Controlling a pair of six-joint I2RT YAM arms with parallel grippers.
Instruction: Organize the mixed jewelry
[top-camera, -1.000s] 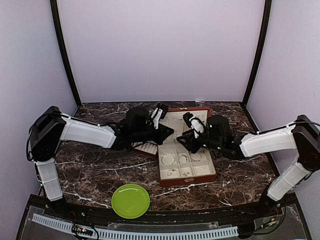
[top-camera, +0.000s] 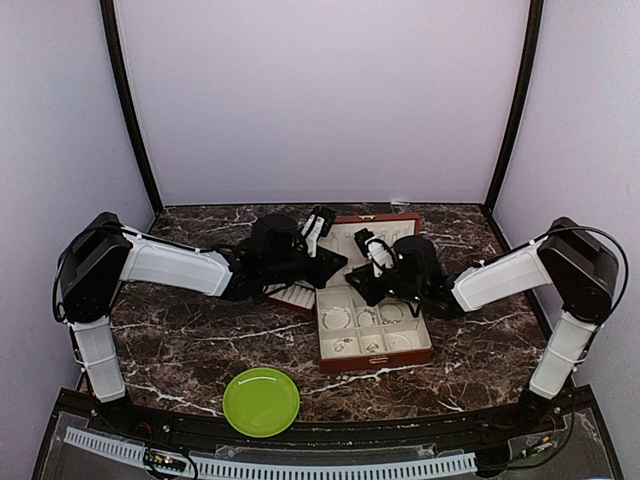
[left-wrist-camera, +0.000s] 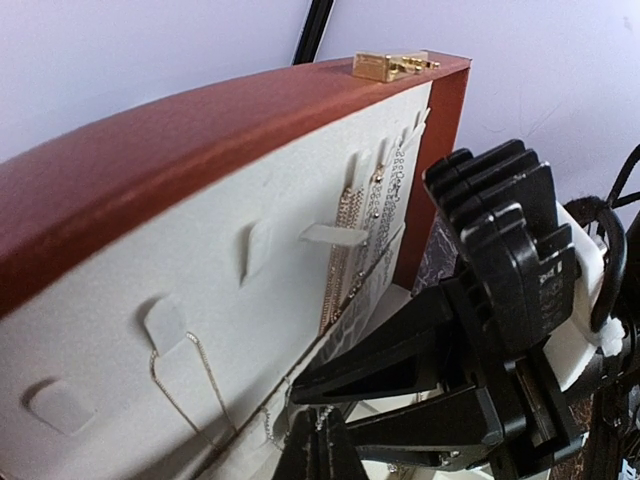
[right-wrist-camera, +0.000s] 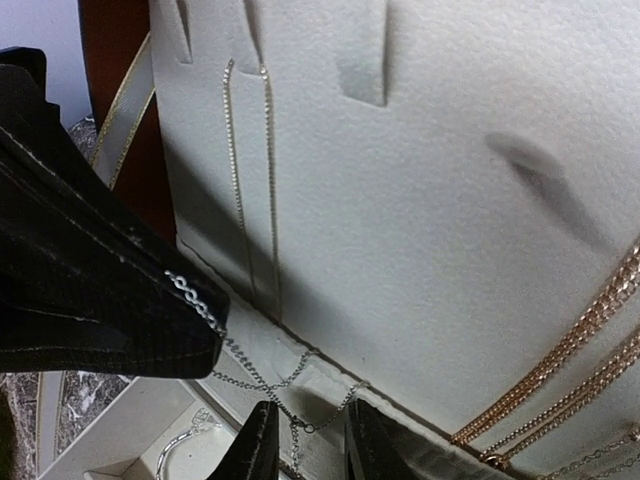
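A thin silver chain (right-wrist-camera: 245, 365) comes out of the tip of my left gripper, which is shut on it. The chain hangs in front of the lower fabric strip of the upright white lid, where its strands cross and spread. My right gripper is part open, its fingers (right-wrist-camera: 262, 432) on either side of the hanging strands. The jewelry box (top-camera: 375, 362) lies open below both grippers (top-camera: 330, 264). Several necklaces hang on the lid: a fine gold chain (right-wrist-camera: 270, 170) and rose-gold chains (right-wrist-camera: 560, 355) among them.
Bracelets and small pieces lie in the box's compartments (top-camera: 337, 318). A ring tray (top-camera: 293, 295) sits left of the box, partly under the left arm. The green plate (top-camera: 261, 402) in front is empty. Much of the marble table is clear.
My right gripper has moved left, towards the left gripper and the chain. The left arm, the box and the plate have stayed put.
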